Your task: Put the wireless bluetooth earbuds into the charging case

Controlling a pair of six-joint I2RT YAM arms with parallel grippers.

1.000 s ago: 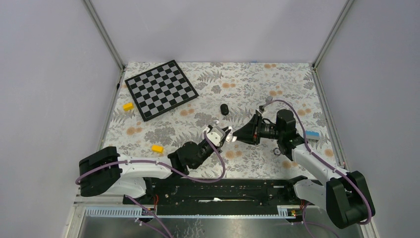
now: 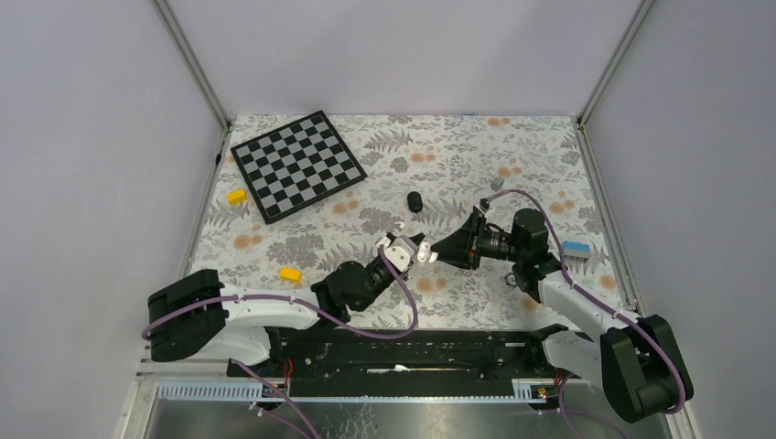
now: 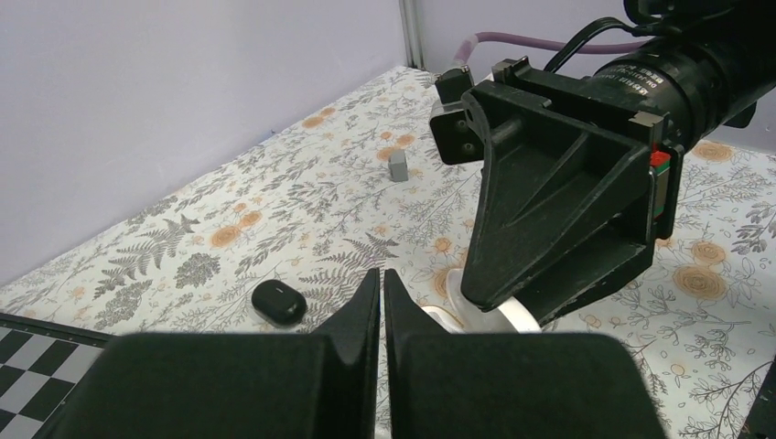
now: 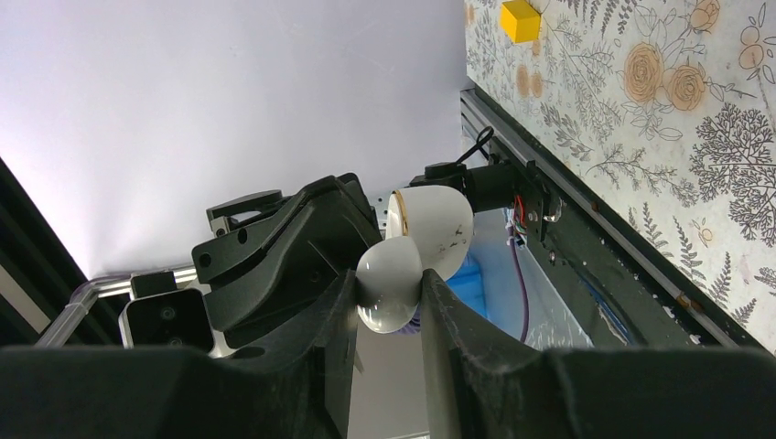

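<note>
The white charging case (image 2: 425, 253) is held up between the two arms, with my right gripper shut on it. In the left wrist view the case (image 3: 515, 315) is partly covered by the right gripper's black fingers; its lid seems raised, and its inside cannot be made out. My left gripper is shut, its fingertips together with nothing showing between them, close beside the case. A small white piece (image 2: 400, 225), possibly an earbud, lies just behind the left gripper in the top view. No earbud can be made out clearly in the case.
A black mouse-like object (image 2: 414, 201) and a grey block (image 2: 497, 184) lie farther back. At the left are a checkered board (image 2: 298, 166) and yellow blocks (image 2: 290, 273); a blue block (image 2: 576, 249) sits at the right. The table's back middle is mostly clear.
Both arms have shifted only slightly; the right arm sits a little nearer the front edge. The case remains in the right gripper, and the small white piece has not moved.
</note>
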